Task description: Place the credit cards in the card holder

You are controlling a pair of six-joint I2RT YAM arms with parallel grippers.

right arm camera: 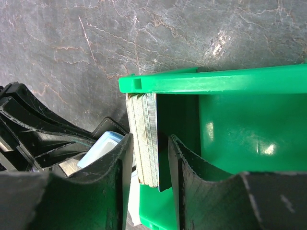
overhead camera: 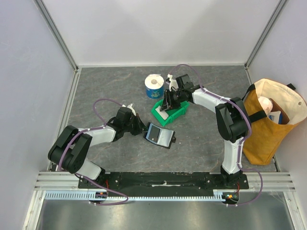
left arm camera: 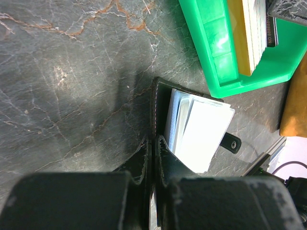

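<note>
The black card holder (overhead camera: 159, 135) lies spread out on the table, with clear sleeves and a white card (left arm camera: 204, 129) showing in the left wrist view. My left gripper is shut on the holder's dark edge. Behind it, a green box (overhead camera: 169, 121) contains a tight stack of credit cards (right arm camera: 143, 139) standing on edge at one end. My right gripper is over the box, its fingers part open, one at each side of the stack. In the right wrist view there is a gap between the stack and the right-hand finger (right arm camera: 175, 155).
A blue-and-white paper roll (overhead camera: 154, 86) stands just behind the green box. An orange bag (overhead camera: 264, 134) with things inside fills the right side. Clear table lies at the back left and to the right of the holder.
</note>
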